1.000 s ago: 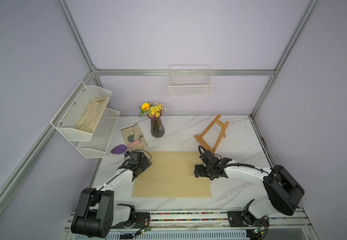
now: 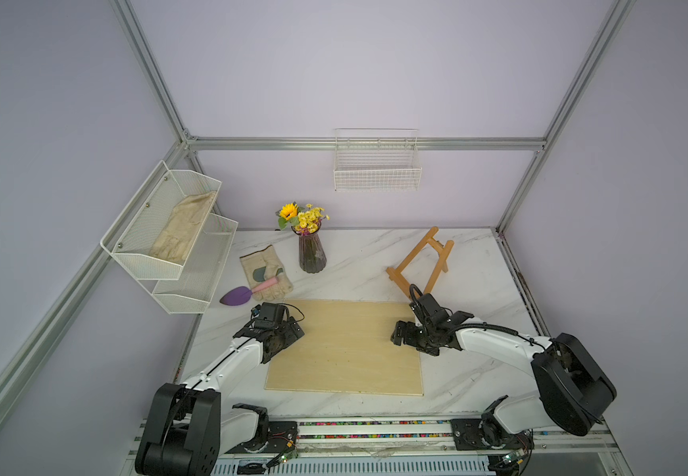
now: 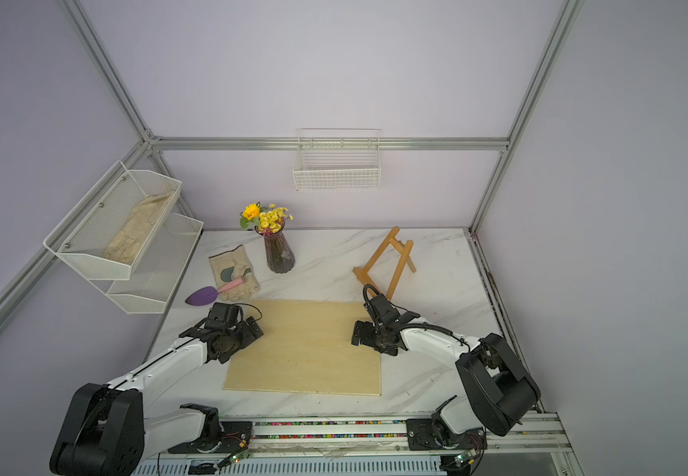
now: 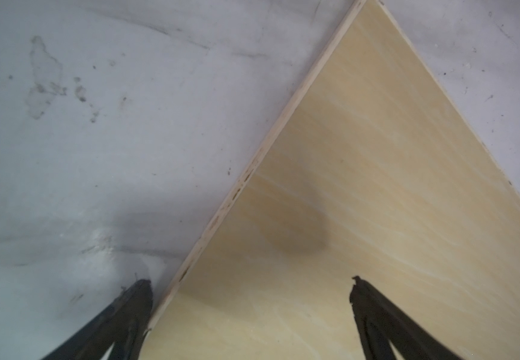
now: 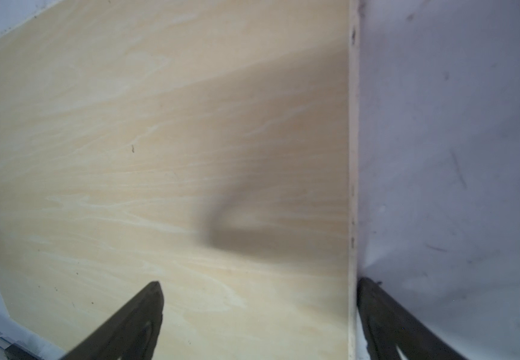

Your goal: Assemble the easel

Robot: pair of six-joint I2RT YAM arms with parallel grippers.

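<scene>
The light plywood board (image 2: 336, 357) lies flat on the marble table. My left gripper is open low over its left edge, that edge running between the fingers, one finger on each side. My right gripper is open at the board's right edge, one finger close against that edge's outer side, the other over the board. A wooden easel frame (image 3: 402, 269) lies at the back right, behind the right gripper.
A vase of yellow flowers (image 2: 312, 252) stands at the back centre. A work glove (image 2: 260, 258) and a purple-and-pink trowel (image 2: 235, 296) lie to the back left. Wire shelves (image 2: 177, 265) hang left; a wire basket (image 2: 376, 178) hangs on the back wall.
The easel frame is unmoved.
</scene>
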